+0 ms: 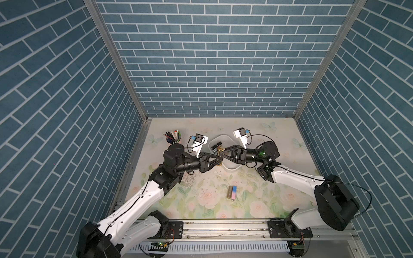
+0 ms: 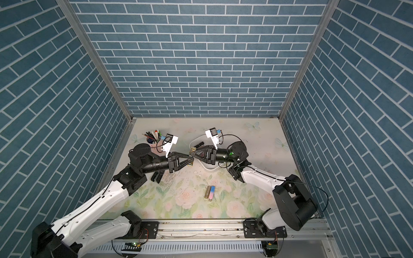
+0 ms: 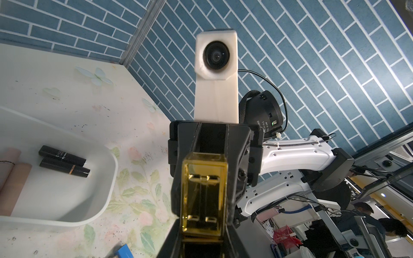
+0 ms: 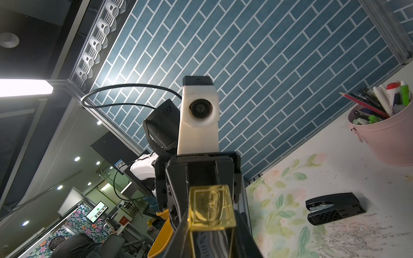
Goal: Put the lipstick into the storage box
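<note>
A translucent gold-yellow lipstick (image 3: 204,195) is held upright in the air between my two arms. My left gripper (image 1: 220,158) is shut on it from the left, and my right gripper (image 1: 224,153) is shut on it from the right, so both grip it at once. In the right wrist view, the clear yellow end of the lipstick (image 4: 211,208) rises above the fingers. Behind and partly under the right gripper stands the white storage box (image 3: 103,202). Two black tubes (image 3: 64,161) and pinkish-tan tubes (image 3: 17,185) lie inside the box.
A brown tube (image 1: 229,191) and a blue-and-pink one (image 1: 233,193) lie side by side near the table front. To the left are a black stapler (image 4: 335,208) and a pink pen bucket (image 4: 387,137). The table's back right is clear.
</note>
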